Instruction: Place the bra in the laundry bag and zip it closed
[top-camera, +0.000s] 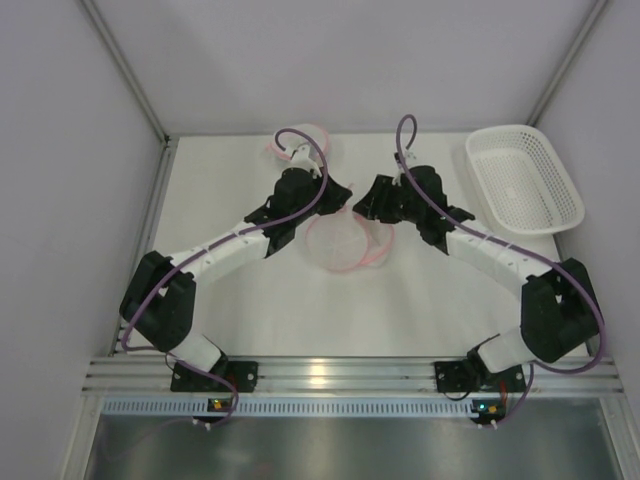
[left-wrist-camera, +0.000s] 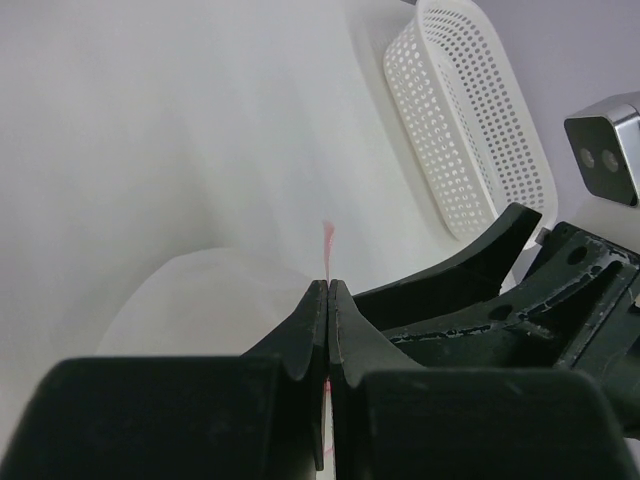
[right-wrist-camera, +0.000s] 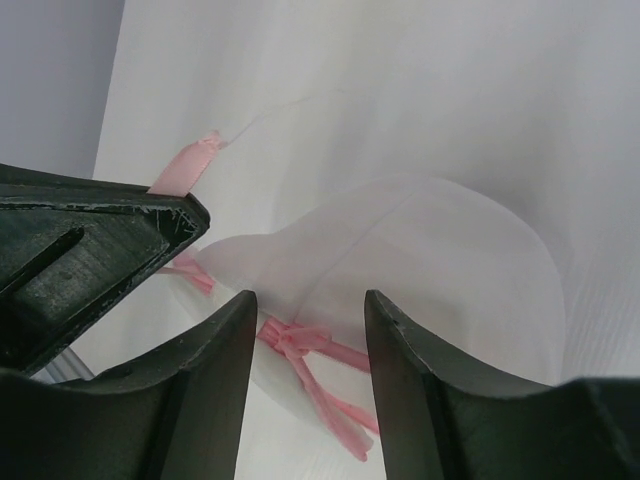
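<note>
The laundry bag (top-camera: 334, 240) is thin white mesh with pink trim, and it hangs over the middle of the table. My left gripper (top-camera: 349, 194) is shut on a pink strip of the bag's edge; the strip (left-wrist-camera: 328, 238) pokes out past its fingertips. Just to the right, my right gripper is partly open. Behind its parted fingers (right-wrist-camera: 232, 335) runs a pink band with a loose pink ribbon end (right-wrist-camera: 345, 432), and nothing looks gripped. No bra can be made out through the mesh.
Another white piece with pink trim (top-camera: 312, 134) lies at the back, partly hidden by the left arm. A white perforated basket (top-camera: 580, 212) stands at the back right. The table's left and front areas are clear.
</note>
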